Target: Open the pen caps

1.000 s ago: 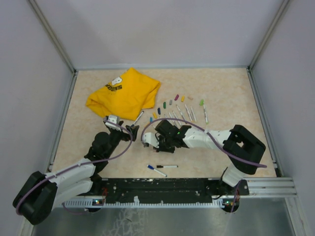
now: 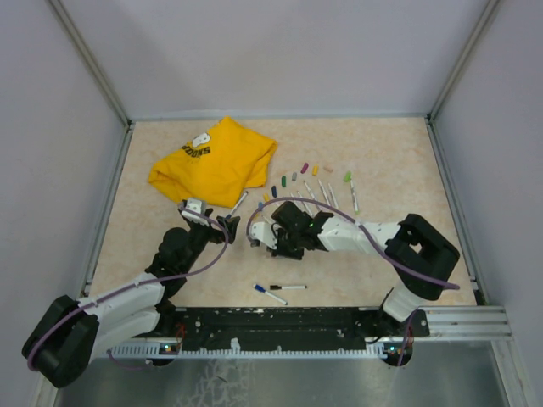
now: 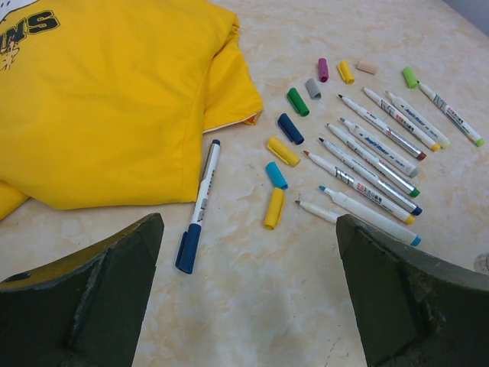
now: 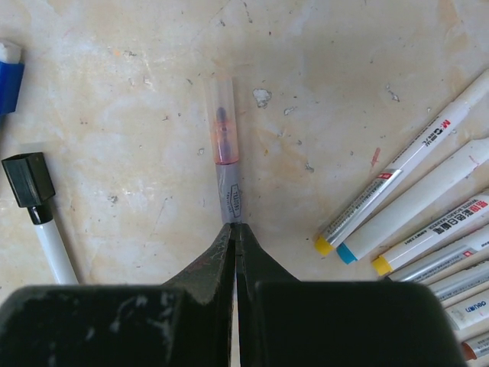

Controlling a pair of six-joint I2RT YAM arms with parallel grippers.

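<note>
In the right wrist view a slim grey pen with a clear cap point(image 4: 225, 126) lies on the table. My right gripper is shut, its tips at the near end of this pen; nothing clearly shows gripped between them. My left gripper stands wide open and empty. Ahead of it a capped white marker with dark blue ends point(image 3: 202, 200) lies beside the yellow cloth. Uncapped pens point(image 3: 374, 174) rest in a slanting row to the right. Loose caps, among them a yellow cap point(image 3: 274, 208) and a blue cap point(image 3: 276, 175), are scattered left of those pens.
A yellow cloth point(image 2: 212, 165) covers the back left. Near the front edge lie a black-capped marker point(image 2: 288, 287) and a blue-capped marker point(image 2: 270, 294). The table's right side is mostly bare beyond a green-ended pen point(image 2: 355, 196).
My right gripper has shifted slightly, toward the back and right in the top view. The left arm, the loose caps and the cloth look unmoved.
</note>
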